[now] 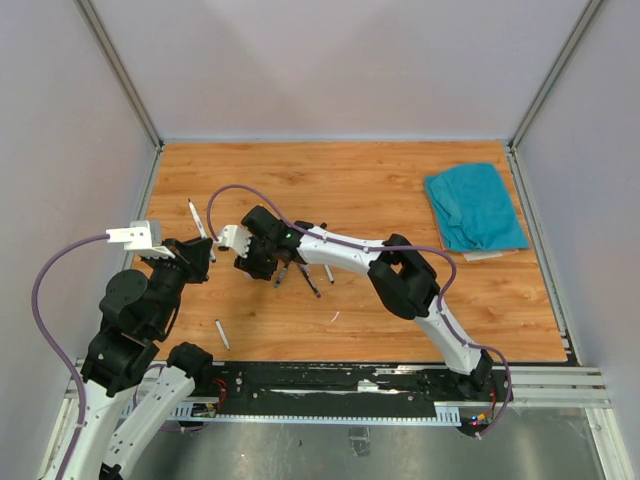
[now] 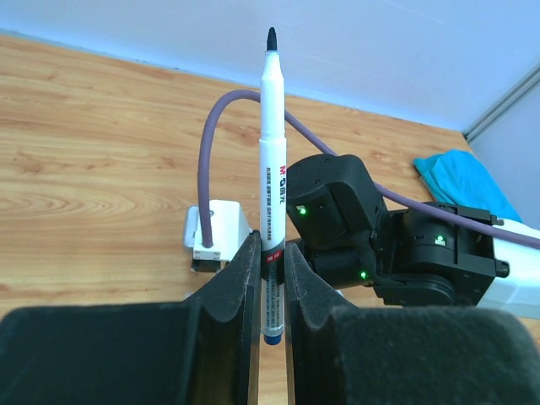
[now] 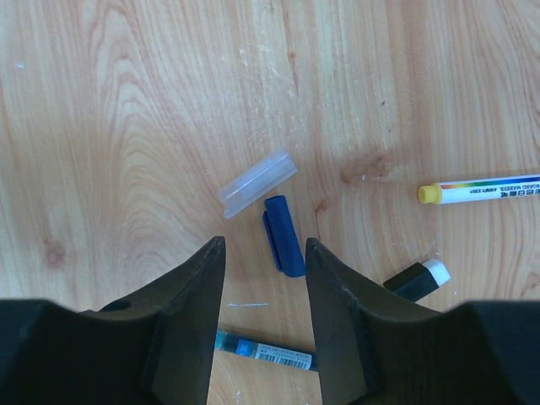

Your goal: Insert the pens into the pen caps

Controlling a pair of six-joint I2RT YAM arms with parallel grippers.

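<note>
A white marker [image 2: 272,186] with a bare black tip stands upright in my left gripper, which is shut on its lower end. In the top view that pen rises at the left, beside the left arm. My right gripper points down at the table, part open with nothing between its fingers. A dark blue cap [image 3: 284,236] lies on the wood in line with the gap between them. Just beyond it lies a clear cap [image 3: 257,182]. To the right rests a black cap [image 3: 418,278] with a white end.
A blue pen [image 3: 270,353] lies partly behind the right fingers, and a white pen with a yellow end [image 3: 481,189] lies to the right. More pens lie mid-table. A teal cloth [image 1: 476,207] lies folded in the back right corner.
</note>
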